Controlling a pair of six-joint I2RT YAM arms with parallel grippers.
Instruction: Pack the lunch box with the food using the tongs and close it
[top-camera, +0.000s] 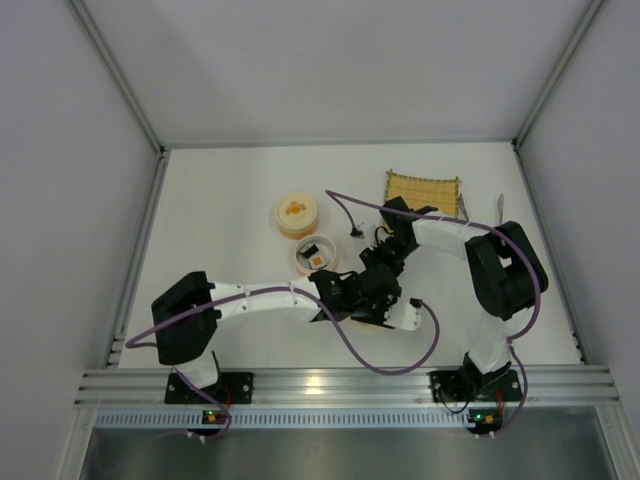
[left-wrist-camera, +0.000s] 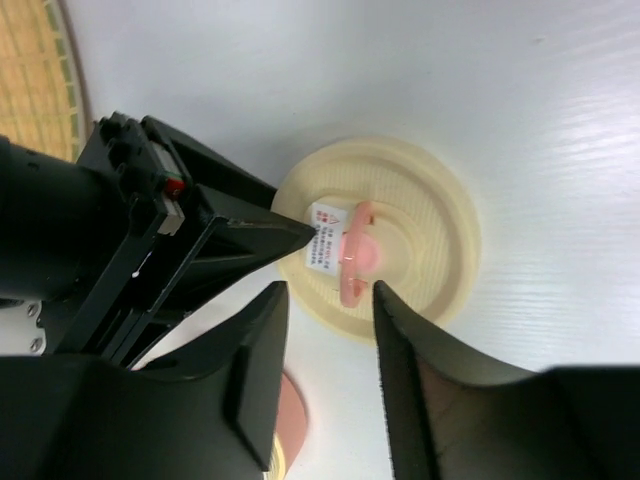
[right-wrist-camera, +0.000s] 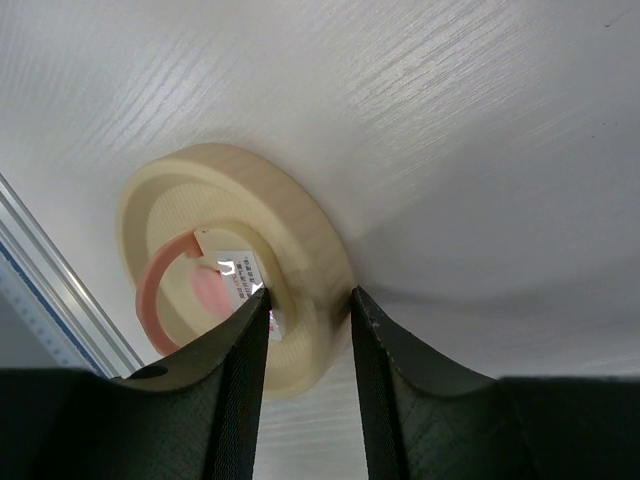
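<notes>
A shallow round cream piece (left-wrist-camera: 445, 245), lid-like, has a pink handle (left-wrist-camera: 352, 255) and a white printed label. It stands tilted in the right wrist view, where my right gripper is shut on the rim of the round piece (right-wrist-camera: 225, 170). Facing it in the left wrist view, my left gripper is partly open with a clear gap between its fingers; whether it touches the rim, I cannot tell. Both arms largely hide this piece from the top view. A round pink-rimmed container (top-camera: 334, 262) holds dark, orange and white items.
Behind the container sits a round cream box (top-camera: 296, 212) with an orange pattern on top. A bamboo mat (top-camera: 422, 190) lies at the back right, cutlery (top-camera: 500, 208) beside it. My arms crowd the centre; the table's left side (top-camera: 210, 215) is free.
</notes>
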